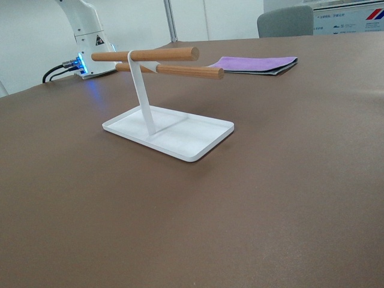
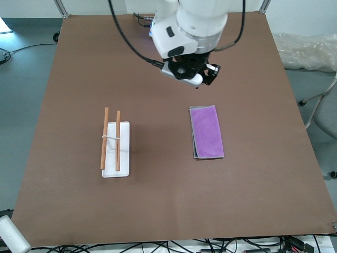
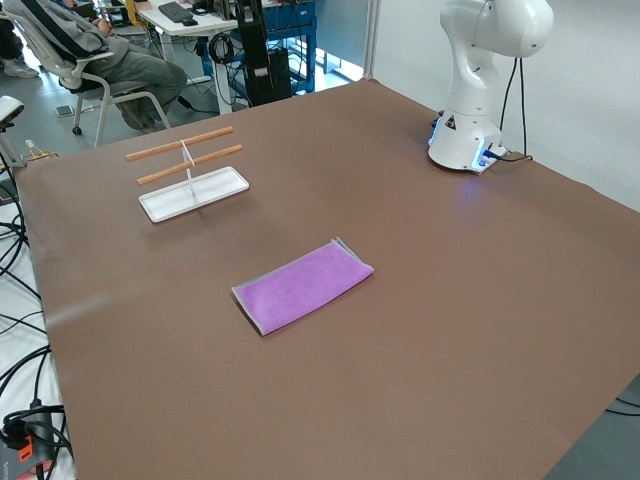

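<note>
My gripper (image 2: 202, 79) hangs at the top of the left view under the white arm, its black housing pointing down, above and behind the cloth; whether its fingers are open or shut does not show. A folded purple cloth with grey underside (image 2: 206, 132) lies flat right of centre. To its left stands a white stand on a rectangular tray (image 2: 124, 153), bearing two wooden bars (image 2: 103, 142). In the top view the stand (image 1: 189, 141) is near, with the cloth (image 1: 252, 63) behind; in the right view the cloth (image 3: 302, 285) is in front of the stand (image 3: 200, 195).
The brown tabletop (image 2: 174, 200) is otherwise clear. Cables run along its near edge, a chair stands beyond the right edge in the left view, and a seated person appears behind the table in the right view.
</note>
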